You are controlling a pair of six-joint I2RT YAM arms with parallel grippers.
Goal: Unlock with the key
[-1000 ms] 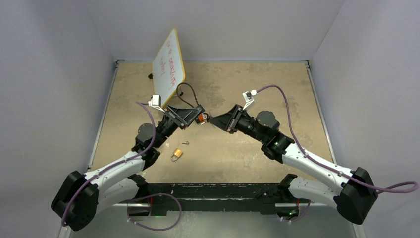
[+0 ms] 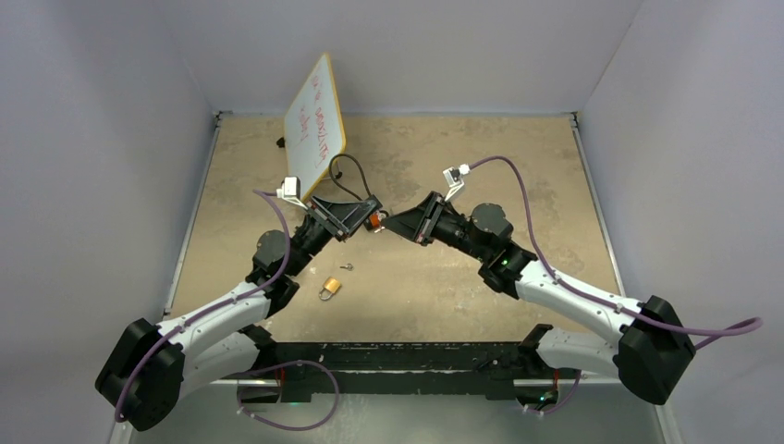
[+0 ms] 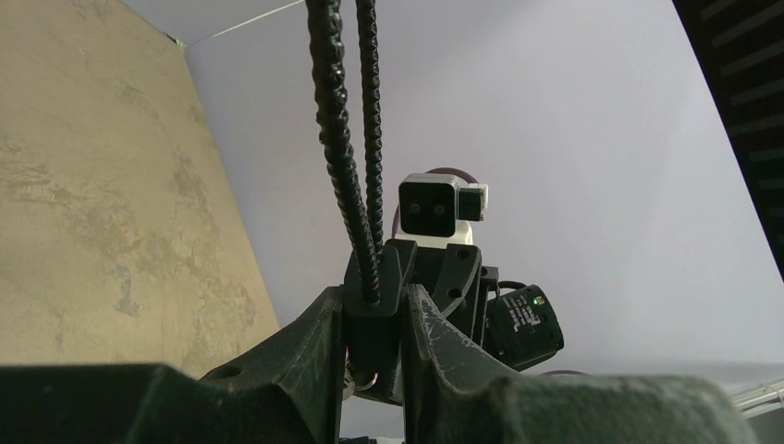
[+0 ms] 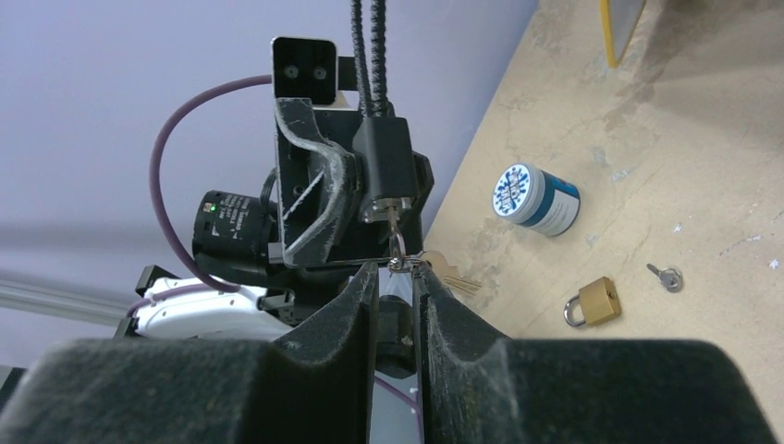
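My left gripper is shut on a black cable lock [image 4: 385, 162], whose twisted cable [image 3: 337, 139] rises from the body. A metal key [image 4: 398, 236] points into the underside of the lock body, with other keys [image 4: 444, 273] hanging beside it. My right gripper faces the lock, its fingertips at the key with a narrow gap between them; whether they grip it is unclear. In the top view both grippers meet near the middle, above the table. A brass padlock [image 4: 599, 301] and a small loose key [image 4: 667, 276] lie on the table below.
A whiteboard [image 2: 314, 125] with red writing stands at the back left. A tub [image 4: 545, 199] with a blue label sits on the table, seen in the right wrist view. The table [image 2: 499, 157] is clear at the back right.
My right arm has shifted slightly left toward the lock over the last second. The left arm and the lock have stayed in place.
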